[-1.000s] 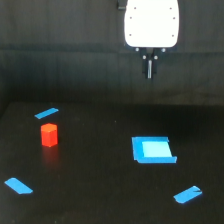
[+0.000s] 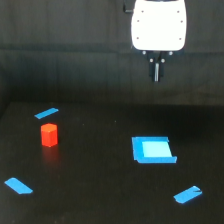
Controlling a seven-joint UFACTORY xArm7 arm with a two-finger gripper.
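Note:
A red block (image 2: 49, 135) stands upright on the dark table at the left, apart from everything else. My gripper (image 2: 157, 78) hangs in the air high at the right of the view, far from the block. Its narrow dark fingers blend into the black backdrop, so whether they are open or shut cannot be made out. Below it on the table lies a light blue square (image 2: 157, 149) with blue tape (image 2: 139, 149) along its edges, and nothing rests on it.
Short strips of blue tape lie on the table: a far-left strip (image 2: 46, 113), a near-left strip (image 2: 18, 186) and a near-right strip (image 2: 187, 195). The table between the block and the light blue square is clear. A dark curtain (image 2: 70, 60) hangs behind.
My arm and gripper have shifted a little to the right and lower in the view. The red block, the light blue square and the tape have stayed put.

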